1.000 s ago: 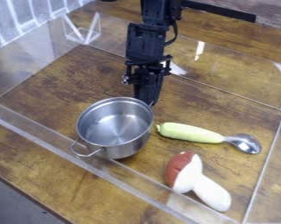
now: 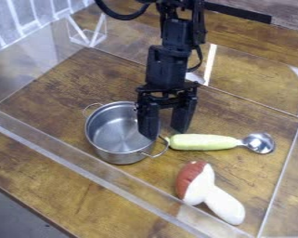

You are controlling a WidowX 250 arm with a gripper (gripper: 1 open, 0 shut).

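The black gripper (image 2: 165, 115) hangs over the right rim of a steel pot (image 2: 114, 140), its fingers apart, with no object visible held between them. The pot stands upright on the wooden surface, a wire handle at either side. Right of the pot lies a pale green corn-like toy (image 2: 203, 141), beside a metal spoon or ladle (image 2: 259, 143). A toy mushroom (image 2: 219, 203) with a red-brown cap lies at the front right.
Clear low walls (image 2: 83, 165) surround the work area on the wooden table (image 2: 45, 177). The left and back-left parts of the surface are free.
The arm has come down and toward the front, to the pot's right rim. The pot sits slightly farther back than a second ago.
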